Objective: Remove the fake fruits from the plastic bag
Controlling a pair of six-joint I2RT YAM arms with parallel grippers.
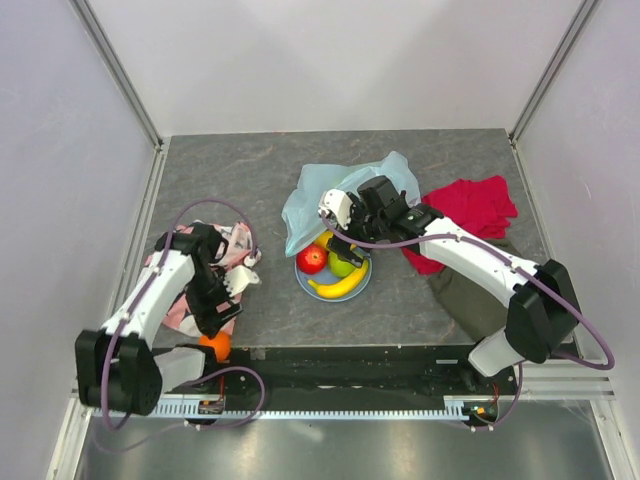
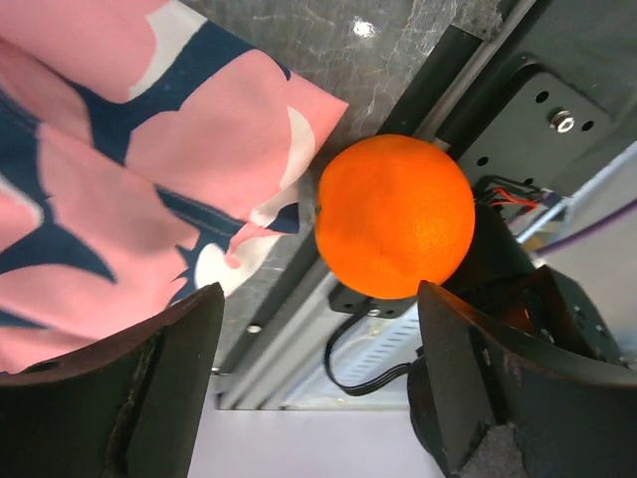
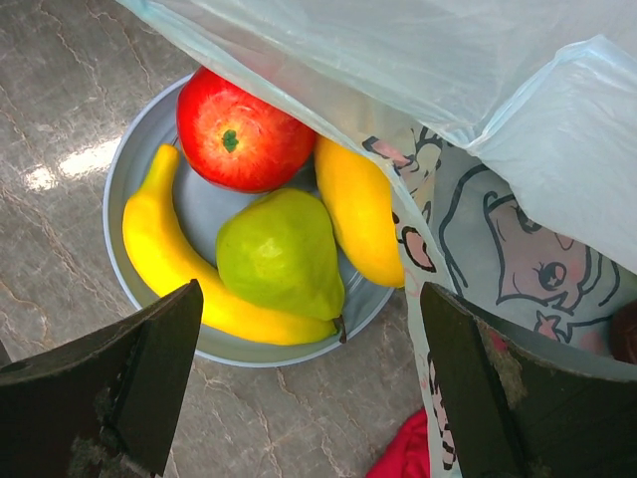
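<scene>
An orange fruit (image 2: 395, 214) sits at the table's front-left edge beside a pink-and-navy cloth (image 2: 149, 159), between the spread fingers of my left gripper, which hovers just above, empty. The plastic bag (image 3: 418, 50) lies over the back of a blue plate (image 3: 121, 229) holding a red fruit (image 3: 239, 134), a green fruit (image 3: 274, 249), a banana (image 3: 169, 249) and another yellow fruit (image 3: 358, 214). My right gripper is open above the plate and bag, holding nothing. A dark round thing at the right wrist view's edge is only partly seen.
A red cloth (image 1: 470, 210) and an olive cloth (image 1: 465, 305) lie on the right of the table. Bare table (image 1: 245, 170) shows at the back left and in front of the plate. The front edge runs just under the orange.
</scene>
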